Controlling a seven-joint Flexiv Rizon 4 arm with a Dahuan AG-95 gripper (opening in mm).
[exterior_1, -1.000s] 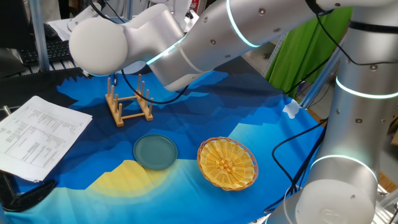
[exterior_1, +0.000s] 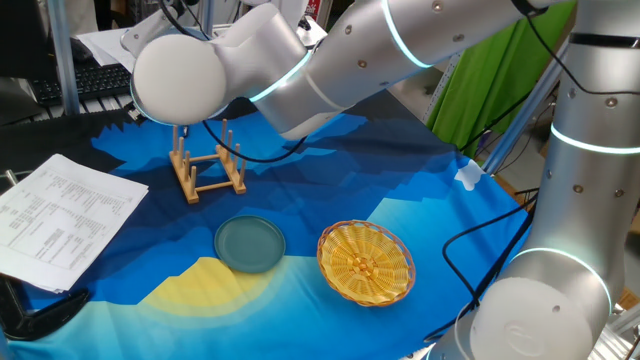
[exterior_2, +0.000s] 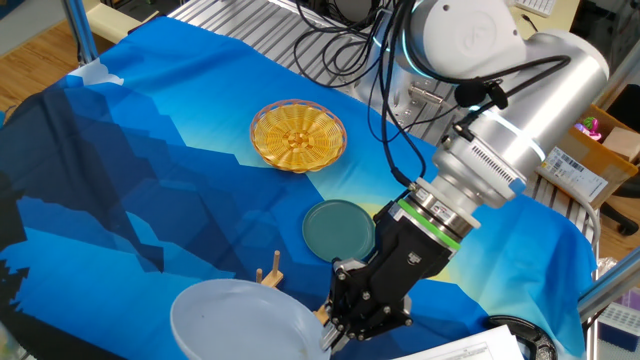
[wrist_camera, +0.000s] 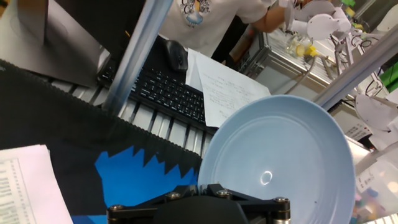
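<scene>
A light blue plate (exterior_2: 240, 318) is held up by its edge, with my gripper (exterior_2: 334, 336) shut on the rim. In the wrist view the plate (wrist_camera: 280, 155) stands out past the fingertips, its round face in sight. Below it in exterior view 2, the wooden rack (exterior_2: 270, 277) is partly covered by plate and gripper. Exterior view 1 shows that rack (exterior_1: 208, 172) whole, with upright pegs and no plate in it. A dark green plate (exterior_1: 250, 244) lies flat on the cloth, near a round woven basket (exterior_1: 366, 263) that looks empty. The arm hides my gripper in exterior view 1.
Printed sheets (exterior_1: 65, 222) lie at the left of the table, above a black object (exterior_1: 40, 312). A keyboard (wrist_camera: 168, 93) and mouse (wrist_camera: 176, 55) sit beyond the cloth's edge, close to a person. Cables hang by the arm's base. Open cloth surrounds the basket.
In exterior view 1 the arm and its wrist joint have shifted a little to the right. The rack, green plate and basket have stayed in place.
</scene>
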